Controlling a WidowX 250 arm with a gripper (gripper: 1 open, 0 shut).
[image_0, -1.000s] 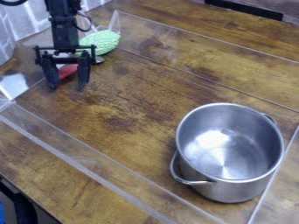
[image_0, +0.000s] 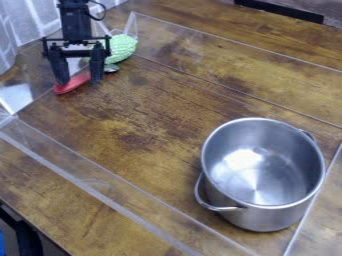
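Note:
My black gripper (image_0: 76, 66) is at the upper left of the camera view, low over a red object (image_0: 72, 83) on the wooden table. A green-and-white textured item (image_0: 120, 47) lies just behind it to the right. The fingers point down around or in front of the red object; whether they touch it or are closed cannot be made out.
A large steel pot (image_0: 261, 174) with handles stands at the lower right. Clear plastic barrier strips run along the edges of the table (image_0: 174, 110). The middle of the table is clear.
My gripper has shifted slightly, showing more of the red object's near end. The pot and green item have not visibly moved.

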